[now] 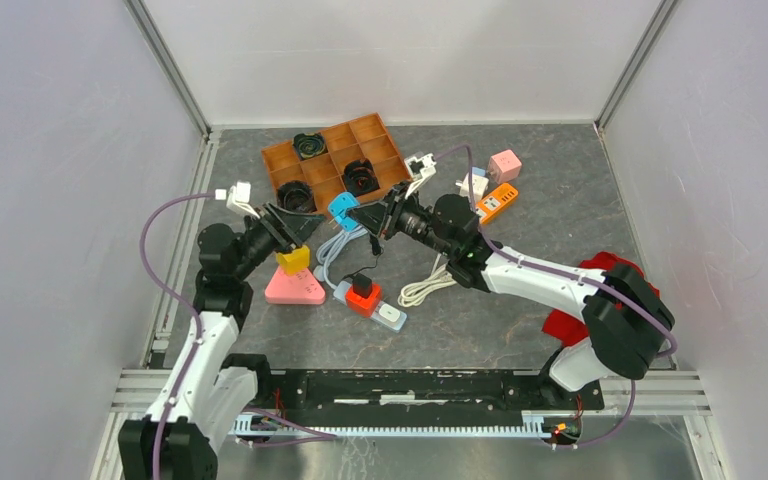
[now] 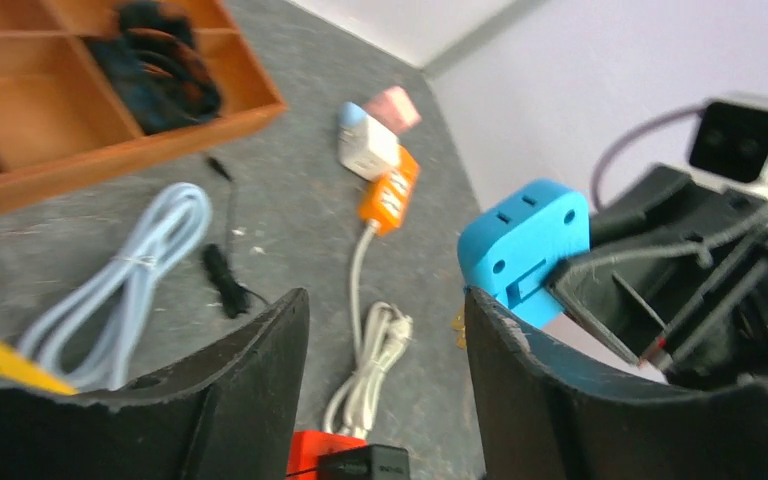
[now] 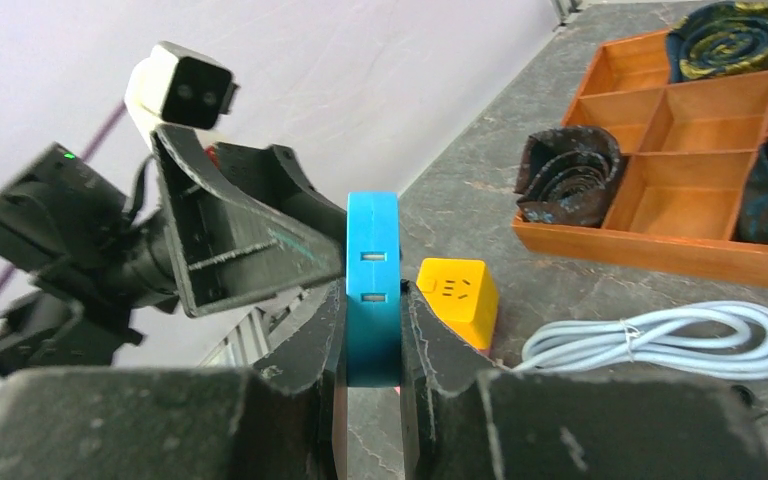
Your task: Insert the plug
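A blue plug block (image 1: 343, 211) is held in the air by my right gripper, shut on it; in the left wrist view it (image 2: 522, 240) shows its side, with prongs low down. My left gripper is open, empty, just left of the block in the top view. Below are a yellow block (image 1: 294, 262) on a pink power strip (image 1: 294, 288), and a red adapter (image 1: 362, 302) with a black plug on it, on a pale strip.
A wooden compartment tray (image 1: 370, 135) with coiled items is behind. An orange strip (image 1: 497, 203), white and pink cubes, coiled cables and a red cloth (image 1: 566, 326) lie around on the grey table.
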